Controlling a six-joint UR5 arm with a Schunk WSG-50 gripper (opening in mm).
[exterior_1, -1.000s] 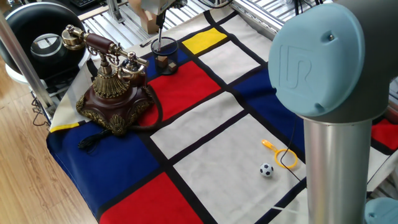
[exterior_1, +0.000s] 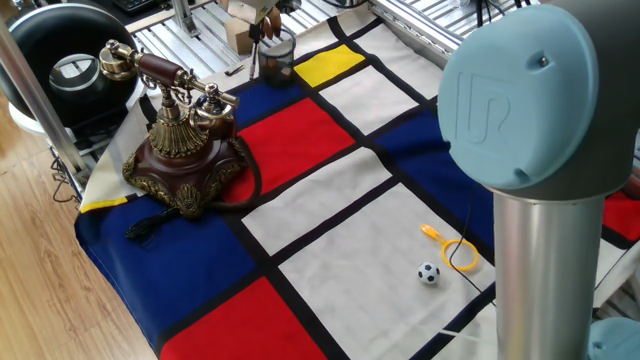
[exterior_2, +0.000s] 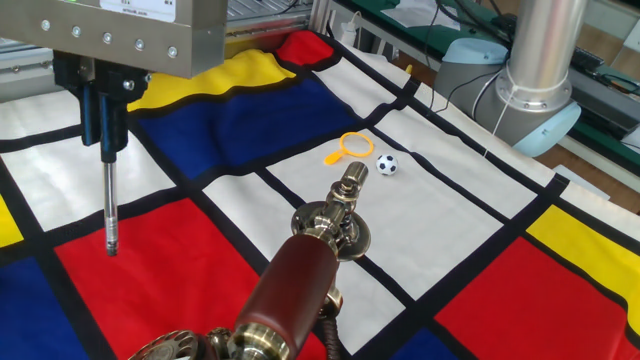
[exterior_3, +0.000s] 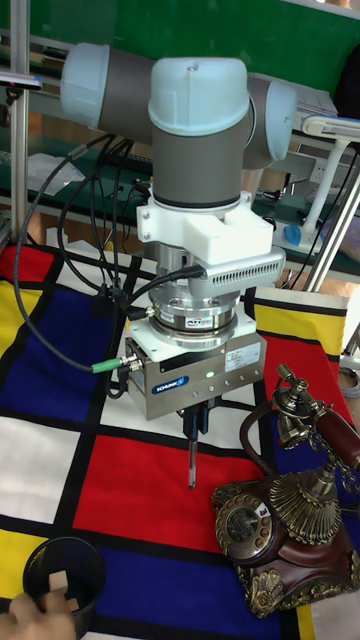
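Note:
My gripper (exterior_2: 112, 250) hangs above the red area of the patterned cloth, its slim metal tip pointing straight down. In both exterior views 2 and 3 the fingers (exterior_3: 193, 473) show as one thin rod, so it looks shut, with nothing visible between them. A dark mesh cup (exterior_1: 277, 58) stands near the cloth's far edge in exterior view 1. Wooden blocks (exterior_3: 58, 579) show in or at that cup in exterior view 3, and a blurred human hand (exterior_3: 34, 619) is beside it.
An ornate telephone (exterior_1: 185, 165) stands beside the gripper's area, its handset (exterior_2: 290, 290) raised. A small football (exterior_1: 428, 273) and a yellow-orange ring with a handle (exterior_1: 459, 254) lie on the white part of the cloth. Much of the cloth is bare.
The cup has shifted toward the far edge and slightly right in exterior view 1. The arm has barely moved.

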